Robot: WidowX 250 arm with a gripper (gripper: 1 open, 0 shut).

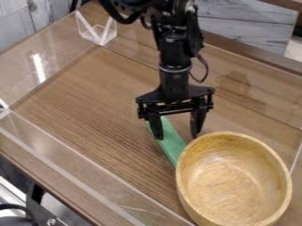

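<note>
My black gripper (175,118) hangs over the middle of the wooden table, open, its fingers spread and pointing down. A long green object (170,146) lies beneath it, running from under the left finger down toward a large pale yellow bowl (234,183). The bowl sits at the lower right and covers or adjoins the object's far end. Whether the fingers touch the green object I cannot tell.
The wooden tabletop (83,106) is clear to the left and upper right. A clear plastic holder (98,29) stands at the upper left. A raised rim runs along the back.
</note>
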